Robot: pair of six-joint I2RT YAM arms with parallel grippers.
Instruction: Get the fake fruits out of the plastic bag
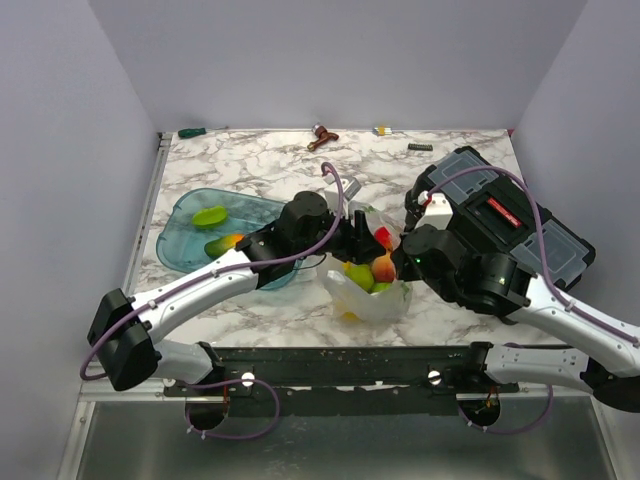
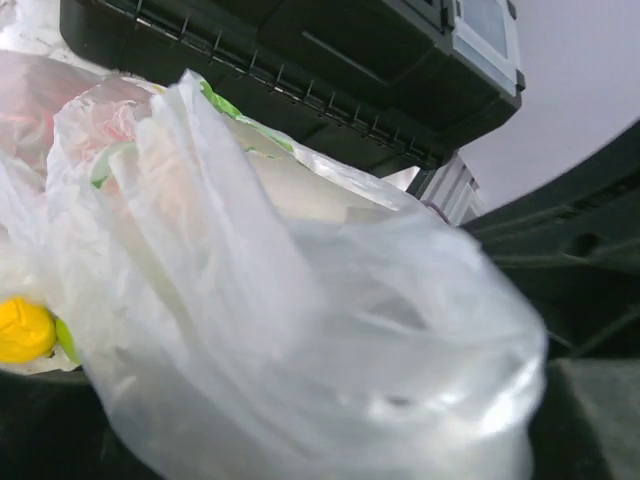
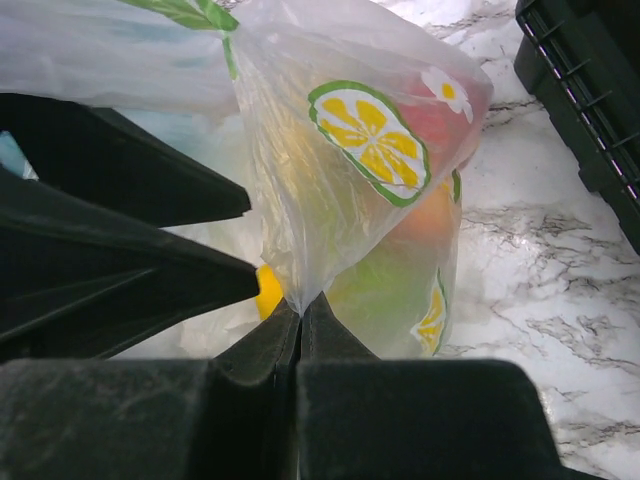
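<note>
The white translucent plastic bag (image 1: pixel 362 300) stands at the table's front middle, its mouth spread. Inside, the top view shows an orange-red peach (image 1: pixel 383 268) and a green fruit (image 1: pixel 359 276). My right gripper is shut on a gathered fold of the bag's side. From the left, my left gripper reaches over the bag mouth, fingers apart. In the left wrist view bag film fills most of the space between its fingers, hiding most fruit. A yellow fruit (image 2: pixel 25 330) shows at that view's left edge.
The teal basket (image 1: pixel 170 235) at the left holds a green fruit (image 1: pixel 210 217) and a mango (image 1: pixel 222 245). A black toolbox (image 1: pixel 500 212) stands close on the right. Small tools lie along the back edge; the table's back middle is clear.
</note>
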